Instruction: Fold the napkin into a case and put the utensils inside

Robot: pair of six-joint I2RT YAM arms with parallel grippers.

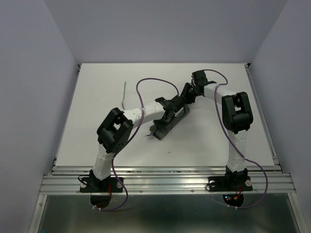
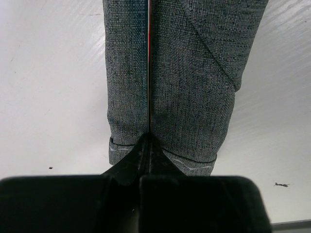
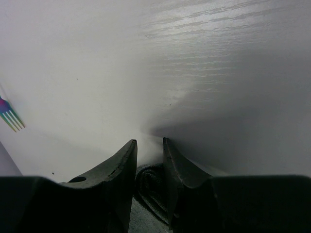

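The grey napkin (image 1: pixel 171 127), folded into a narrow strip, lies slanted near the middle of the table. My left gripper is shut over its hemmed lower-left end. A thin metallic utensil (image 2: pixel 149 68), seen edge-on, runs from its fingertips along the top of the napkin; its kind is unclear. The utensil's purplish end (image 1: pixel 148 135) sticks out past the napkin's lower-left end. At the opposite end my right gripper is shut on the napkin, a rolled bit (image 3: pixel 150 187) of cloth pinched between its fingers.
An iridescent fork (image 3: pixel 10 115), its tines showing in the right wrist view, lies apart on the table. In the top view a thin utensil (image 1: pixel 123 94) lies at the left. The white table (image 1: pixel 214 141) is otherwise clear.
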